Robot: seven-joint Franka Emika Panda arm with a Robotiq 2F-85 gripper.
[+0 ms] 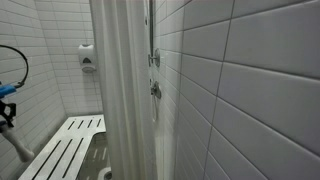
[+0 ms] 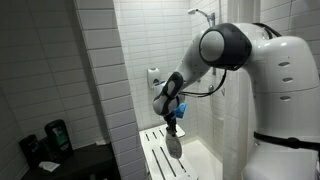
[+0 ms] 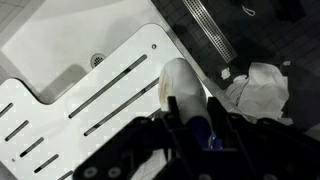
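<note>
My gripper is shut on a long white cylindrical object (image 3: 180, 75), which sticks out past the fingers. Seen in exterior view 2, the object (image 2: 174, 147) hangs down from the gripper (image 2: 170, 128), over a white slatted bench (image 2: 155, 160). At the left edge of exterior view 1, the object (image 1: 18, 145) slants down beside the slatted bench (image 1: 68, 140); the gripper is partly cut off there. From the wrist, the bench (image 3: 110, 75) fills the left side, with the object's end reaching over its edge.
A white curtain (image 1: 125, 90) hangs before the tiled wall (image 1: 240, 80). A dispenser (image 1: 87, 57) is on the back wall. On the dark floor are a metal drain grate (image 3: 209, 28) and crumpled white paper (image 3: 262, 95). Bottles (image 2: 58, 135) stand on a black surface at left.
</note>
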